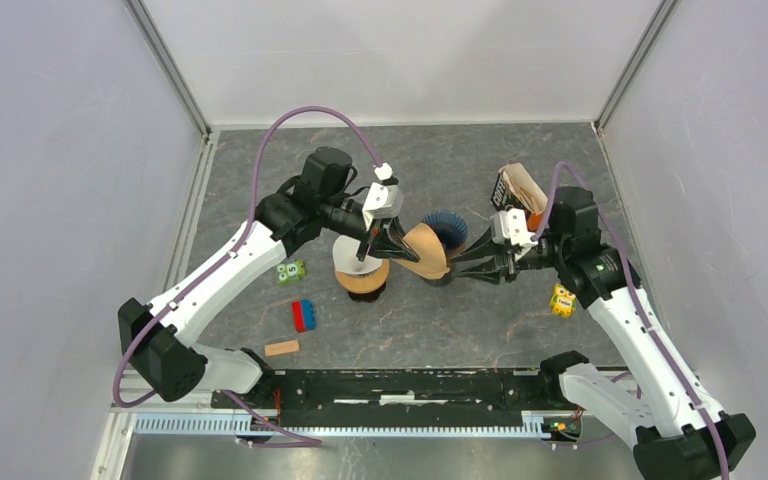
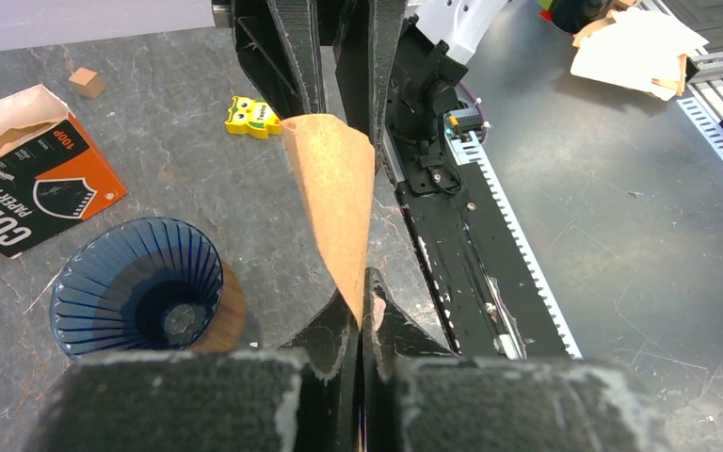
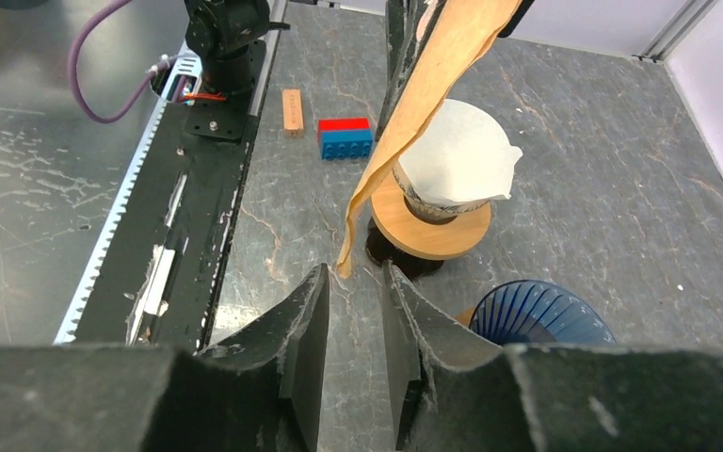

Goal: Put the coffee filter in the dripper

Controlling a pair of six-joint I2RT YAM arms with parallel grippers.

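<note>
Pinched by its lower end, the brown paper coffee filter (image 1: 426,252) is held in my left gripper, which is shut. It is seen nearly edge-on in the left wrist view, with its layers close together. My right gripper stands open with nothing gripped, its spread fingers (image 2: 294,47) near the filter's free edge. Whether they touch it cannot be made out. The blue ribbed dripper (image 2: 141,282) stands behind the filter in the top view, partly covered by it; its inside looks empty in the left wrist view.
A white paper filter (image 1: 354,255) sits in a wooden-collared holder (image 3: 421,233) beneath the left arm. The coffee filter box stands at the back right. Toy bricks (image 1: 303,315), a wood block (image 1: 282,348) and a yellow owl toy (image 1: 562,300) lie farther out.
</note>
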